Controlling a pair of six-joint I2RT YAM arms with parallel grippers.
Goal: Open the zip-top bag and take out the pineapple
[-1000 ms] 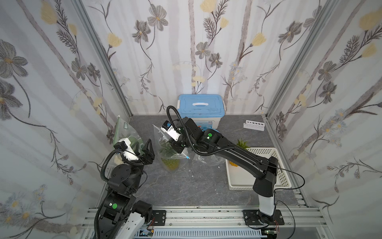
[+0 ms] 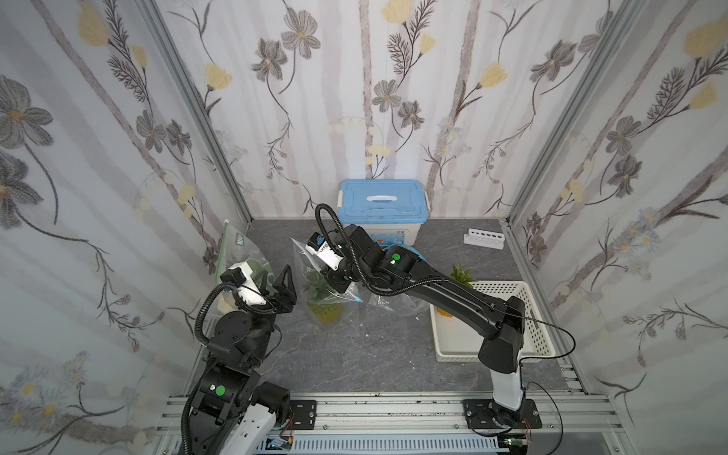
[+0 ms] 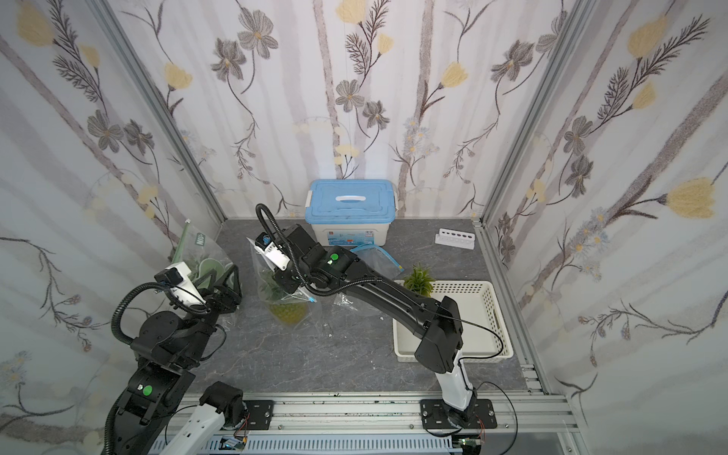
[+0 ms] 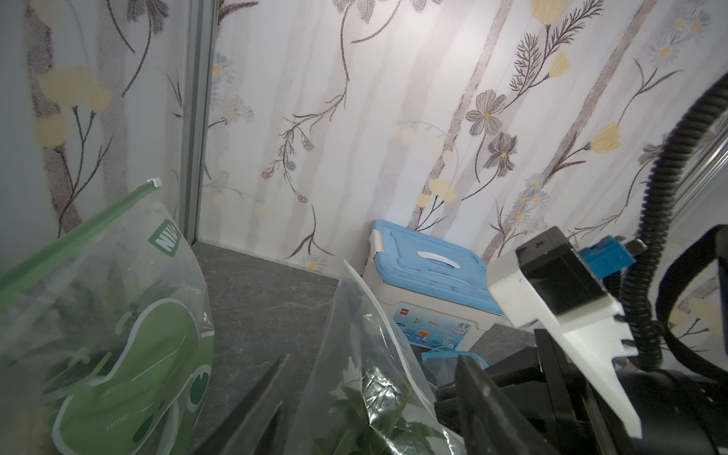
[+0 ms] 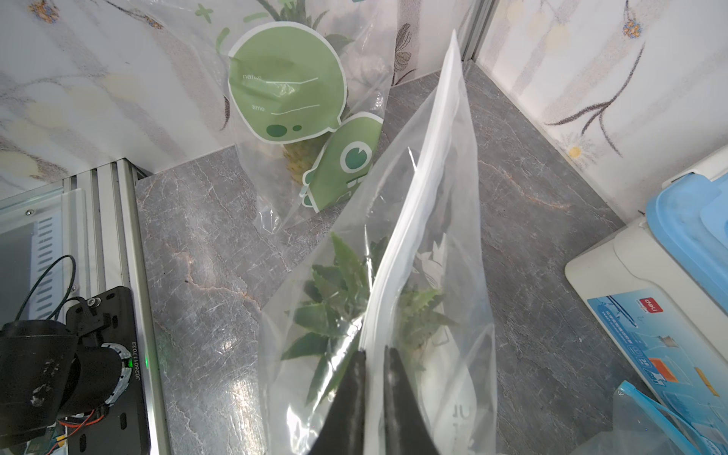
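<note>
A clear zip top bag (image 2: 322, 299) with a pineapple (image 3: 286, 311) inside is in the middle-left of the counter; its leaves show through the plastic in the right wrist view. My right gripper is shut on the bag's white zipper strip (image 5: 409, 227) near its top. My left gripper is part open just left of the bag, its fingers either side of the bag's upper part in its wrist view, apparently not closed on it.
A green printed bag (image 4: 129, 356) with a plant inside stands at the left wall. A blue-lidded box (image 2: 383, 197) sits at the back. A white basket (image 2: 531, 318) with a pineapple is at the right, behind my right arm. A blue-edged bag (image 3: 379, 254) lies mid-counter.
Both arms have shifted only very slightly over the last second; the bag looks the same.
</note>
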